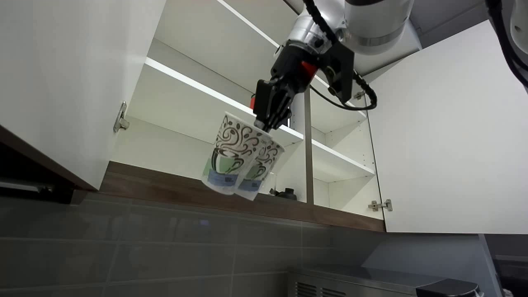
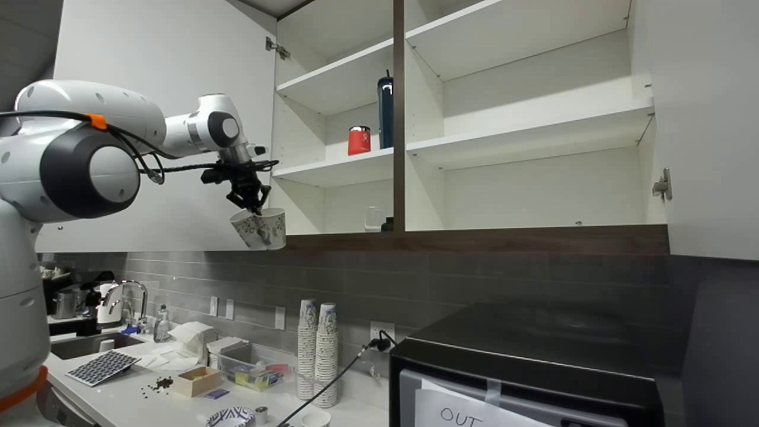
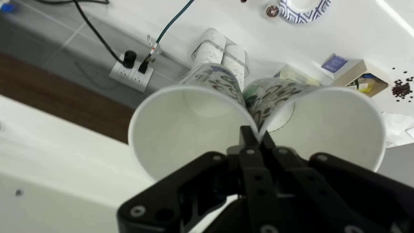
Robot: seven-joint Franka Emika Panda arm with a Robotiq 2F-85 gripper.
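Two patterned paper cups hang side by side from my gripper, which is shut on their touching rims. In the wrist view both mouths face the camera, the left cup [image 3: 190, 132] and the right cup [image 3: 330, 124], and both look empty inside. From exterior view 1 the near cup [image 1: 230, 153] partly hides the second cup [image 1: 260, 168]; both tilt, in front of the cabinet's lower edge. In exterior view 2 the cups [image 2: 261, 229] are just left of the open cabinet, high over the counter.
The open cabinet's lower shelf [image 2: 341, 169] bears a red tumbler [image 2: 359, 140] and a dark bottle [image 2: 385, 112]. A clear glass [image 2: 373, 218] stands below it. Cup stacks [image 2: 327, 356] rise from the counter beside a microwave [image 2: 526, 356]. The right-hand shelves are bare.
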